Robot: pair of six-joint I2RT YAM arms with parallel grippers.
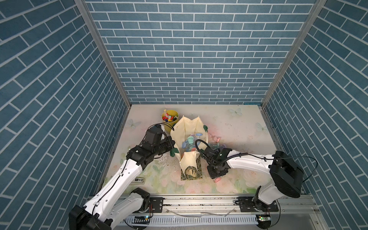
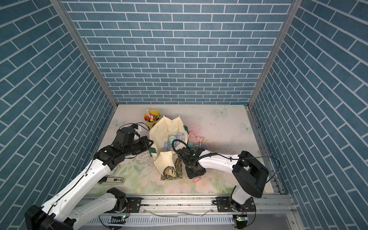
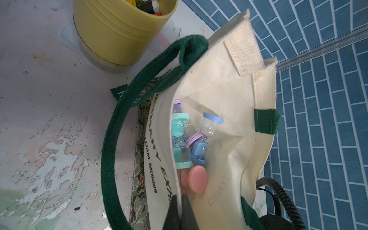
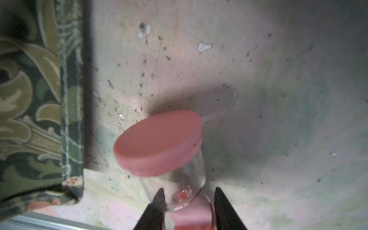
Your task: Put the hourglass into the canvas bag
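A pink hourglass (image 4: 157, 141) lies on the table beside the bag's patterned edge; in the right wrist view its narrow middle sits between the fingertips of my right gripper, which is part open. The canvas bag (image 3: 260, 153) stands open at centre, holding teal, blue, purple and pink hourglasses. My left gripper is at the bag's near-left rim, the cream fabric edge running down to its fingertips; it looks shut, and whether fabric is between them is unclear. From above, the right gripper is low to the right of the bag.
A yellow bucket (image 1: 170, 124) of small coloured things stands behind the bag at left. More hourglasses (image 2: 195, 136) lie right of the bag, partly behind my right arm. A small device (image 1: 137, 180) lies at front left. The back right of the table is clear.
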